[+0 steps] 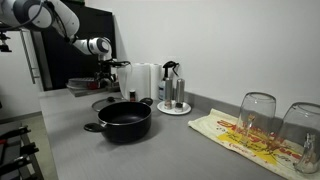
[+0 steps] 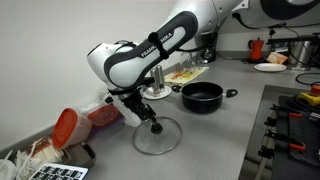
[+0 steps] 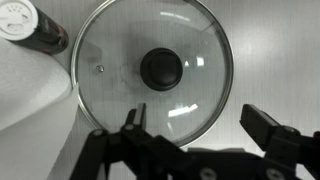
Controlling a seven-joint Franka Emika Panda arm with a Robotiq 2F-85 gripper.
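Note:
A round glass lid with a black knob lies flat on the grey table, nearly filling the wrist view. My gripper is open over the lid's edge, nothing between its fingers; the knob sits off toward the upper left of the gap. In exterior view 2 the gripper hangs just above and behind the lid. A black two-handled pot stands uncovered, apart from the lid.
White paper rolls and a dark-labelled can stand close beside the lid. Behind the pot are bottles on a white plate. Upturned glass jars rest on a yellow cloth. The table in front of the pot is clear in exterior view 1.

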